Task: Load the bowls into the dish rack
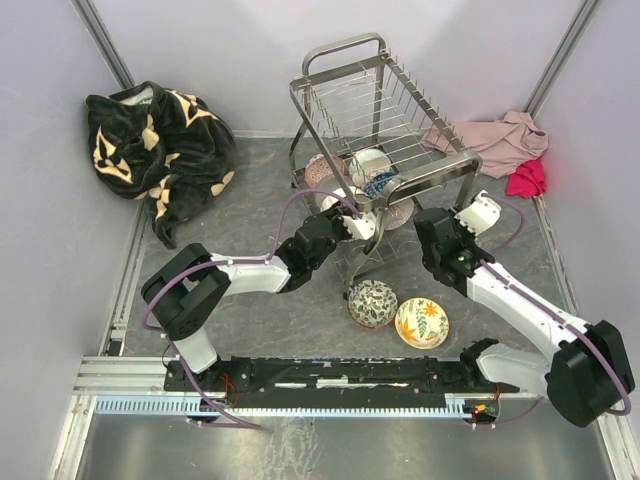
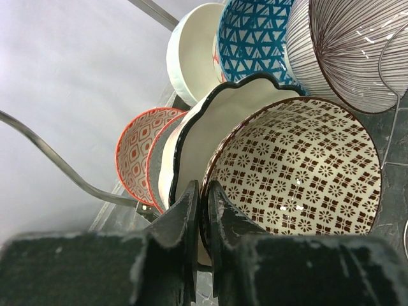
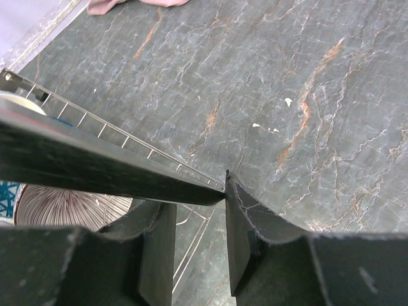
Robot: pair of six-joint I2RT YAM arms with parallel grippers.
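Note:
The metal dish rack (image 1: 330, 75) stands with bowls on its lower tier. In the left wrist view my left gripper is shut on a brown-flowered bowl (image 2: 293, 166), beside a wavy-rimmed cream bowl (image 2: 204, 127), red bowls (image 2: 134, 150), a blue bowl (image 2: 252, 41) and a striped bowl (image 2: 344, 44). My right gripper is at the rack's right side, at a dark metal bar (image 3: 115, 166); how far it is open I cannot tell. A speckled bowl (image 1: 372, 305) and a floral bowl (image 1: 421, 323) sit on the floor in front.
A dark patterned blanket (image 1: 160, 150) lies at the back left. Pink cloth (image 1: 490, 140) and red cloth (image 1: 526, 178) lie at the back right. Bare floor (image 1: 230, 330) is at the front left and right of the rack.

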